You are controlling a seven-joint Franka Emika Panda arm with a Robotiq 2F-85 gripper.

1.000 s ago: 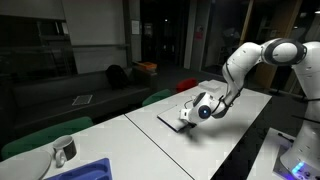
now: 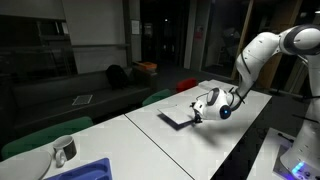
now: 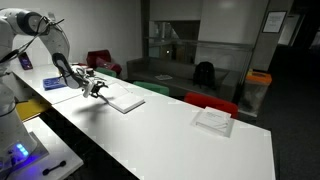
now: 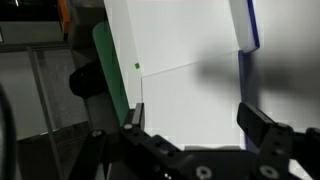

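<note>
A flat white folder-like object (image 4: 185, 105) fills the middle of the wrist view, a fold line crossing it and a blue edge along its right side. On the white table it also appears in exterior view 1 as a white panel (image 2: 176, 112), and in exterior view 2 as a pale slab (image 3: 125, 102). My gripper is over it, its two dark fingers wide apart and only the white surface visible between them. From outside, the gripper (image 2: 194, 116) is close to the panel's right side; contact cannot be made out.
A grey mug (image 2: 65, 150), a white plate (image 2: 27, 165) and a blue tray (image 2: 85, 171) occupy the table's left end in exterior view 1. A clear-looking container (image 3: 213, 122) stands at the far side in exterior view 2. Green and red chairs line the far edge. Mid-table is bare.
In exterior view 1 my arm and gripper have shifted a little to the right. The white object looks nearly the same, and the mug and tray have stayed put.
</note>
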